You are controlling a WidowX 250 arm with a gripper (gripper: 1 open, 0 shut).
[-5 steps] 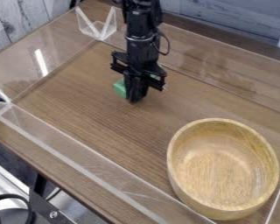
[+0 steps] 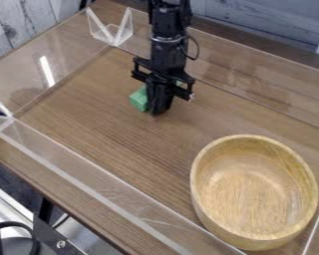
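The black robot arm (image 2: 167, 45) reaches down from the top centre to the wooden table, its gripper (image 2: 159, 100) low over a small teal object (image 2: 141, 101). The teal object is partly hidden behind the fingers; I cannot tell whether they touch it or how they stand.
A large pale tan round bowl (image 2: 253, 188) fills the lower right. A clear white angular holder (image 2: 111, 28) stands at the back left. Clear rails run along the table's left and front edges, with black cables at the bottom left. The middle of the table is free.
The arm and gripper have shifted slightly, with the gripper now covering less of the teal object than a second ago. The bowl has not moved.
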